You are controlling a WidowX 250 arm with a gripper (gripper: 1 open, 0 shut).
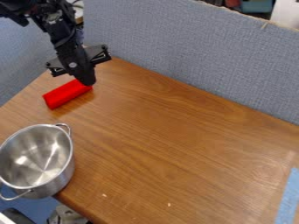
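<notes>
My black gripper (84,75) hangs at the upper left, just above the right end of a red cylindrical object (66,94) lying on the wooden table (176,140). The fingertips are small and dark here, and I cannot tell from the view whether they touch the red object or how far apart they stand. A steel pot (35,163) with handles stands at the lower left edge of the table.
Grey padded walls (187,52) border the back and left of the table. The middle and right of the tabletop are clear. A pale blue strip (286,197) lies at the right edge.
</notes>
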